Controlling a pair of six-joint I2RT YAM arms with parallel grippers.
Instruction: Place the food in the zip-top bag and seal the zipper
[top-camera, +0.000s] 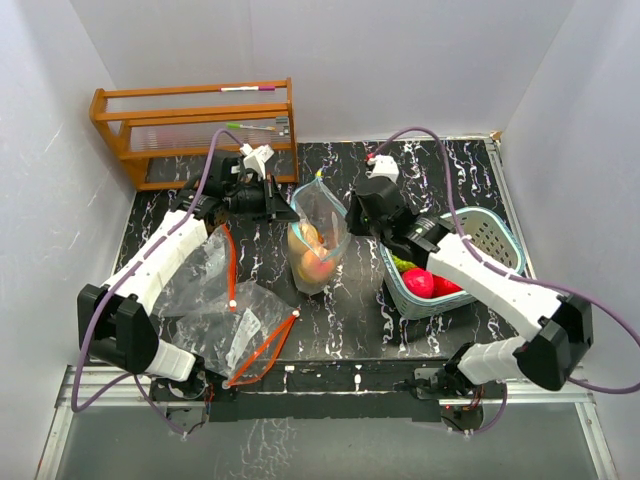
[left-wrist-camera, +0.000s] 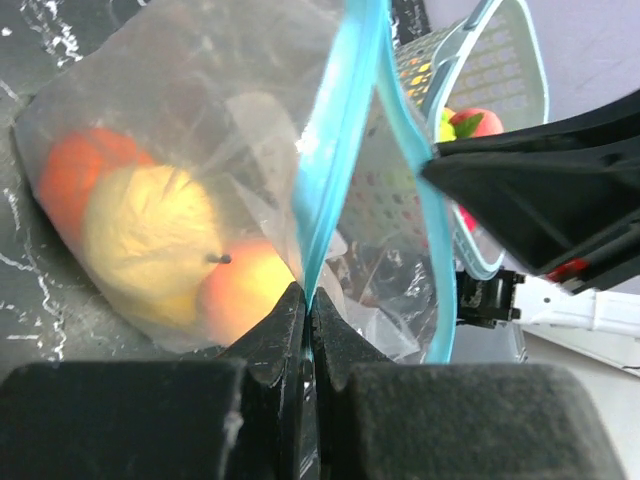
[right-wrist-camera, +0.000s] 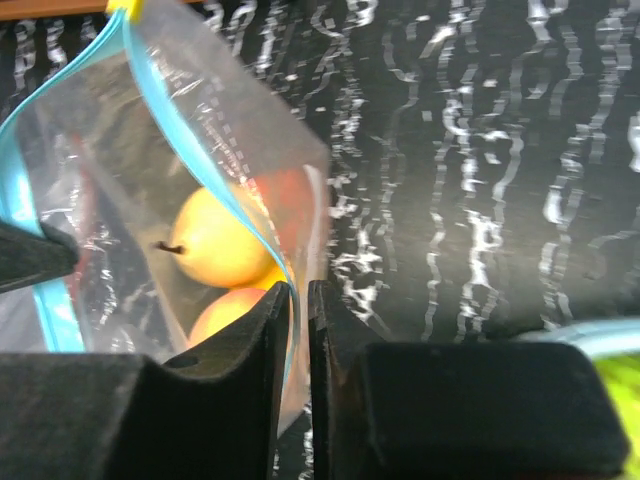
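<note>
The clear zip bag (top-camera: 315, 240) stands mid-table holding several fruits, a yellow pear (left-wrist-camera: 150, 230) and red-orange ones (right-wrist-camera: 225, 320) among them; its blue zipper strips show in both wrist views. My left gripper is shut on one side of the bag's zipper rim. My right gripper is opening to let go of the opposite rim, with the blue edge running between its fingers. The bag's mouth is spread between the two grippers.
A basket (top-camera: 420, 312) of produce stands at the right. Empty bags with orange zippers (top-camera: 230, 335) lie at the lower left. A wooden rack (top-camera: 195, 110) is at the back.
</note>
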